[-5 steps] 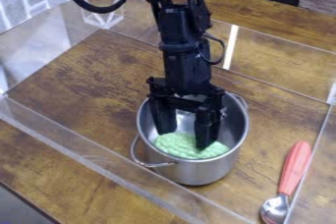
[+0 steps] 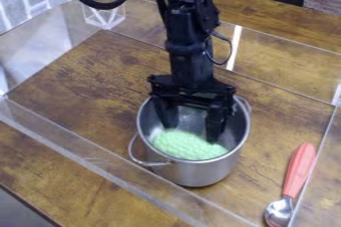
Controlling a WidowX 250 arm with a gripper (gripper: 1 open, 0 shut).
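A steel pot (image 2: 188,171) with wire handles stands on the wooden table, holding a light green textured object (image 2: 188,147) on its bottom. My black gripper (image 2: 188,119) comes down from the top into the back of the pot, open, its fingers spread just above and behind the green object. Whether either finger touches that object I cannot tell.
A ladle-like utensil with a red handle (image 2: 298,167) lies right of the pot. A clear plastic barrier borders the work area. The wooden table (image 2: 80,92) is clear at the left.
My gripper has risen a little and moved toward the back of the pot, uncovering more of the green object.
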